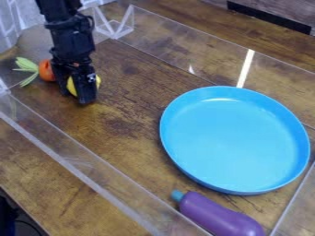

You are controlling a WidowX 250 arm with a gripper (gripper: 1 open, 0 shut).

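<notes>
My black gripper (76, 87) reaches down at the upper left over a yellow object (91, 85), partly hidden behind its fingers. Beside it, to the left, lies an orange-red object (44, 72) with pale green leafy stalks (25, 68). Whether the fingers are closed on the yellow object is hard to tell.
A large blue plate (234, 138) fills the right of the wooden table. A purple toy eggplant (219, 214) lies at the bottom right. Clear plastic walls border the table area. The middle and lower left are bare.
</notes>
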